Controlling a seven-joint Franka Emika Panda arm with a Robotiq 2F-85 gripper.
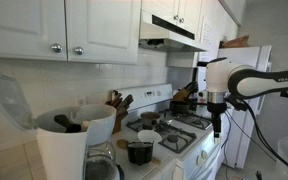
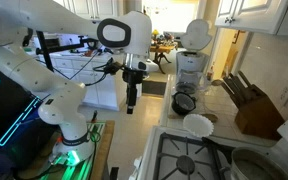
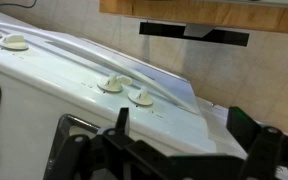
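Note:
My gripper stands open above the front of the white stove (image 3: 79,95), its two black fingers (image 3: 122,122) well apart with nothing between them. Below it in the wrist view is the stove's front panel with several pale knobs (image 3: 141,97). From the side, the gripper (image 1: 217,126) hangs at the stove's front edge, pointing down. The other exterior view has the dark gripper (image 2: 131,100) in front of the counter, left of the burner grates (image 2: 187,157). No object is close to its fingertips.
A black pot (image 1: 140,153) stands on the counter left of the stove, and a knife block (image 1: 118,103) is behind. A round white item (image 2: 198,125) lies near the stove; a large pot (image 2: 252,165) sits at its right. A white container (image 1: 64,150) fills the left foreground.

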